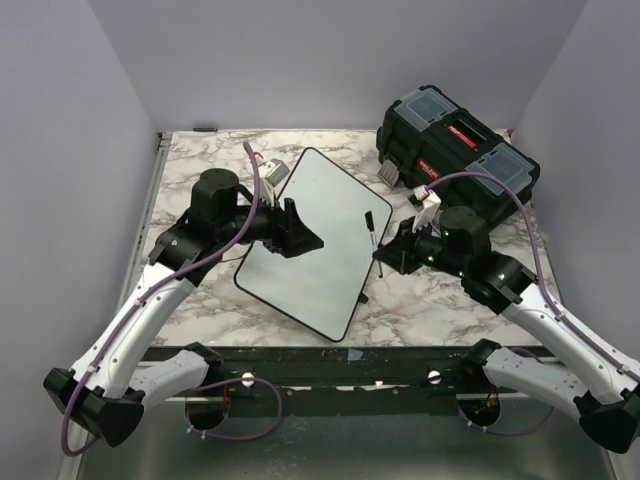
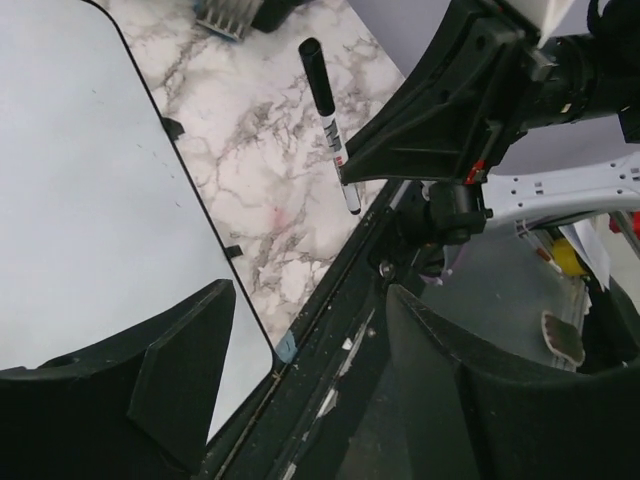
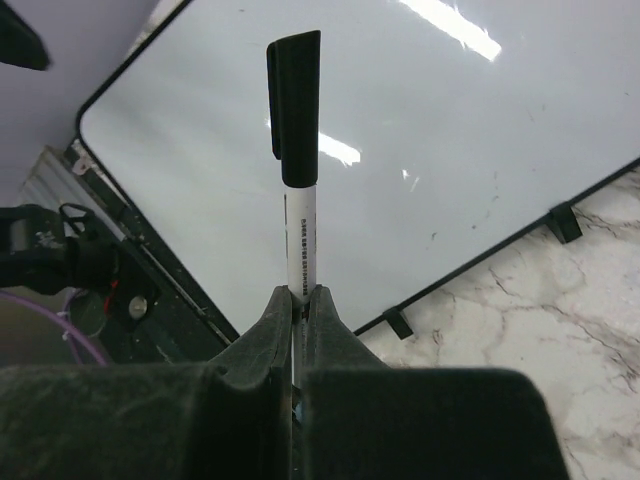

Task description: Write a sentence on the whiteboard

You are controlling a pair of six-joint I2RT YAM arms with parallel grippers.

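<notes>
A white marker with a black cap is pinched around the middle of its barrel by my right gripper. In the top view the marker hangs over the right edge of the whiteboard, cap end toward the back. The left wrist view shows the same marker raised clear of the marble surface. The whiteboard lies tilted on the table, blank apart from small specks. My left gripper is open and empty, its fingers wide apart above the board.
A black toolbox fills the back right, with a grey ribbed object in front of it. Small black clips stick out from the board's right edge. Marble table is bare to the front right of the board.
</notes>
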